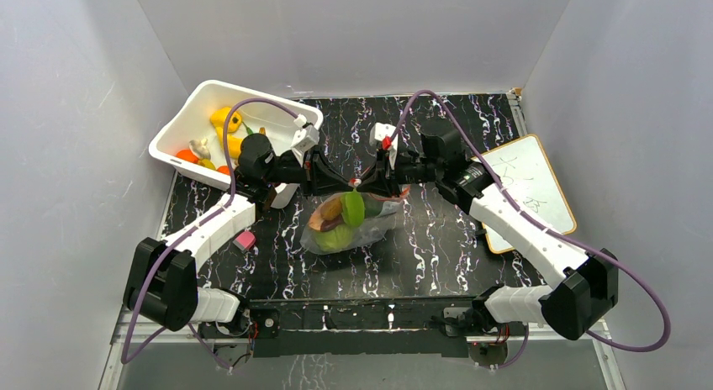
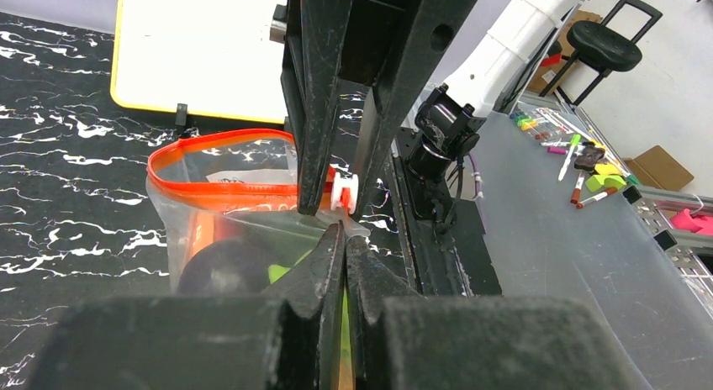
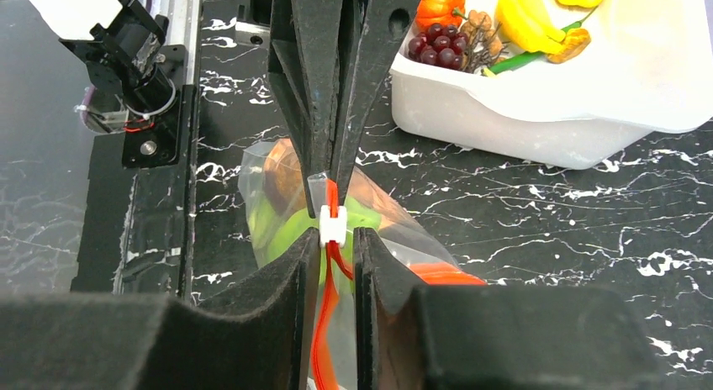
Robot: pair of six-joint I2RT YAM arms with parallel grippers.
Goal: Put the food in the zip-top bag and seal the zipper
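Observation:
The clear zip top bag (image 1: 368,230) holds several food pieces, among them a green pepper (image 1: 353,208) and brown food (image 1: 330,208). Its orange zipper (image 2: 244,197) loops away from the grippers, parted there. My left gripper is shut on the bag's corner, with clear film and the zipper end between its tips in the right wrist view. Beside it, my right gripper has its fingers on either side of the white slider (image 3: 333,226), shut on it. The two grippers meet tip to tip above the bag.
A white bin (image 1: 180,146) with toy food, including yellow bananas (image 1: 234,144), stands at the back left. A pink block (image 1: 245,240) lies left of the bag. To the right is a whiteboard (image 1: 530,192). The marble table (image 1: 437,264) in front is clear.

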